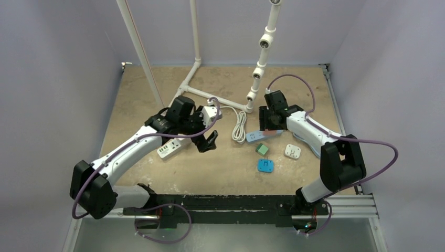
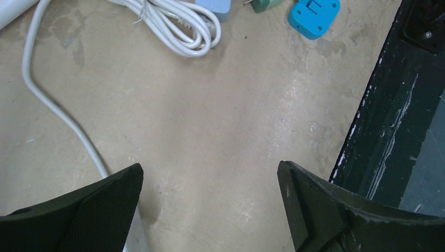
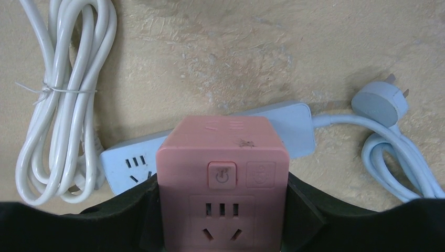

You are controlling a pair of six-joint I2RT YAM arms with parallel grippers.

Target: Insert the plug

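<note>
A pink socket cube (image 3: 223,157) sits between the fingers of my right gripper (image 1: 270,123), which is over a light blue power strip (image 3: 126,163). In the right wrist view a light blue plug (image 3: 378,102) lies beside its cable, prongs outward. My left gripper (image 1: 205,142) stands open with nothing between its fingers, above bare table near a white power strip (image 1: 169,149), part hidden under it.
A coiled white cable (image 1: 239,126) lies mid-table. Toward the front right are a green block (image 1: 262,150), a blue piece (image 1: 265,165) and a white piece (image 1: 292,151). The front middle is clear; a jointed white pole stands behind.
</note>
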